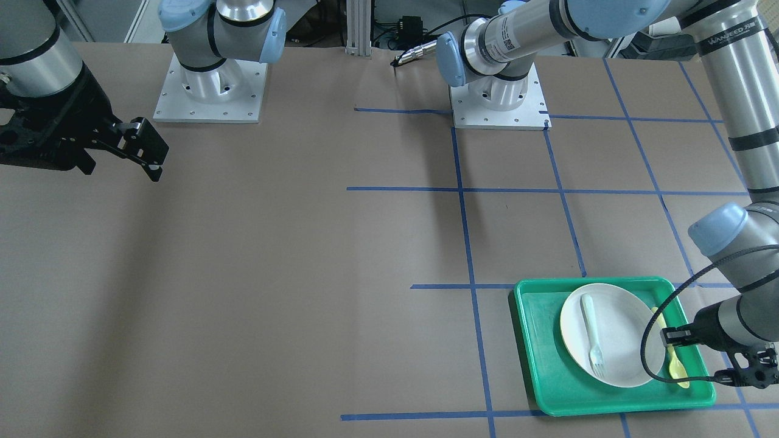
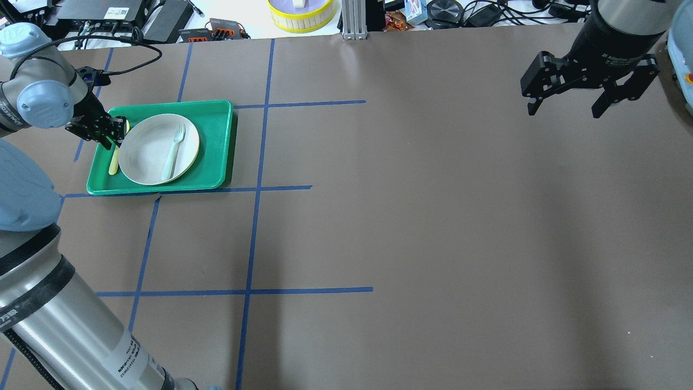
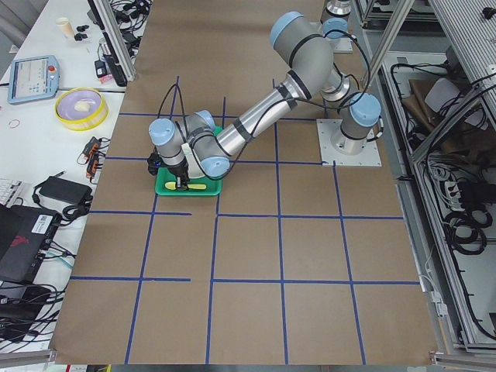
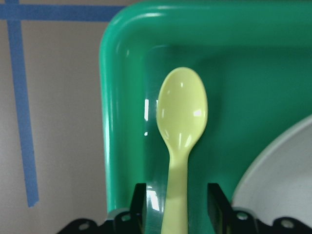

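A green tray (image 1: 540, 379) holds a white plate (image 1: 621, 336) with a pale fork (image 1: 593, 332) on it, and a yellow spoon (image 4: 181, 109) lies between plate and tray wall. My gripper hangs low over that side of the tray, open, with a fingertip on either side of the spoon's handle and visible space around it. In the front view the gripper and wrist partly cover the spoon; in the top view they sit at the tray's left edge.
A second arm's black gripper (image 2: 588, 88) stands idle, far from the tray. The taped table (image 1: 307, 255) is otherwise clear. Cables and a yellow round container (image 2: 302, 19) lie beyond the table's edge.
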